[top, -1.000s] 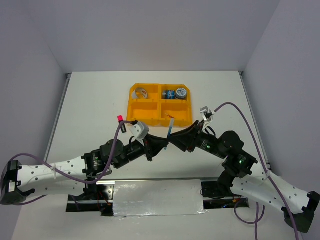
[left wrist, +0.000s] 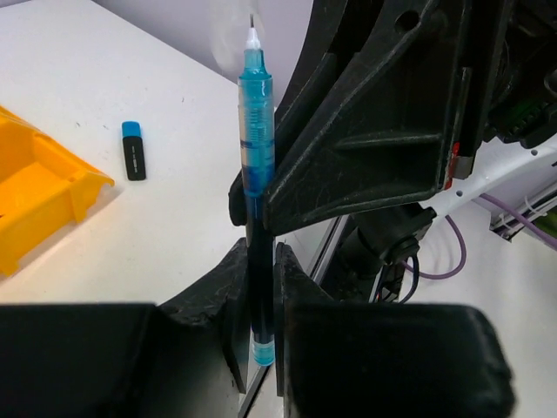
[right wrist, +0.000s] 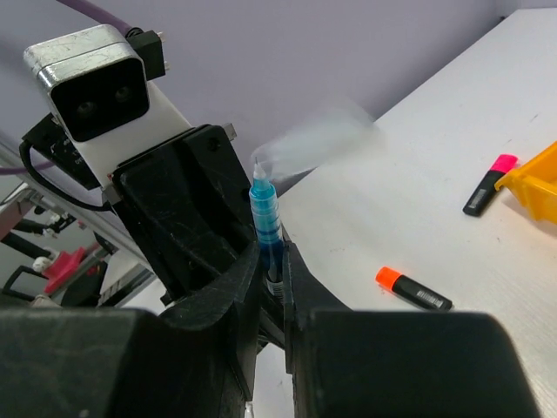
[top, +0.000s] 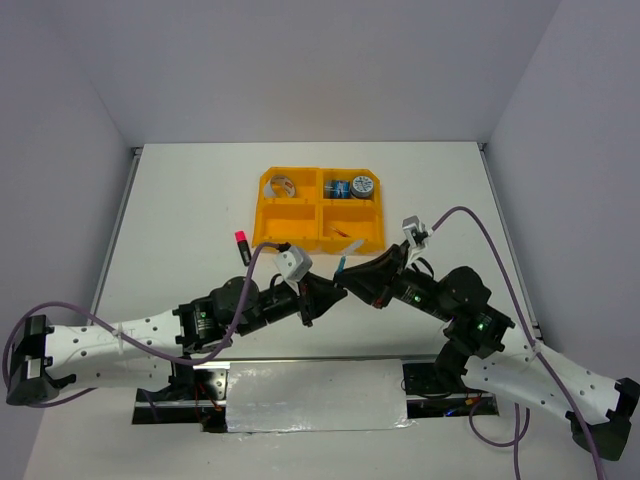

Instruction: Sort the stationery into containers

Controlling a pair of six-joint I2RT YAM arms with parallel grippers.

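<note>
A slim pen with a light-blue end and a dark barrel (left wrist: pixel 255 165) stands upright between my grippers, its fine metal tip bare. My left gripper (top: pixel 338 291) is shut on its lower part; the base pokes out below those fingers in the left wrist view. Higher up the barrel, my right gripper (top: pixel 346 280) is also shut on it. A clear, blurred cap (right wrist: pixel 318 139) appears off the tip, tilted; whether it touches anything cannot be told. The yellow tray (top: pixel 319 212) lies behind the grippers. A pink-capped marker (top: pixel 243 248) rests left of it.
A tape roll (top: pixel 281 187), a blue item (top: pixel 337 189) and a round tin (top: pixel 362 187) occupy the tray's back compartments. An orange-capped marker (right wrist: pixel 414 289) and a blue-capped marker (left wrist: pixel 133 155) lie on the table. Both table sides are largely bare.
Earlier the clear cap sat on the pen's upper end; now it is off and tilted toward the right, with the tip exposed. My left gripper has shifted slightly right; the right arm barely moved.
</note>
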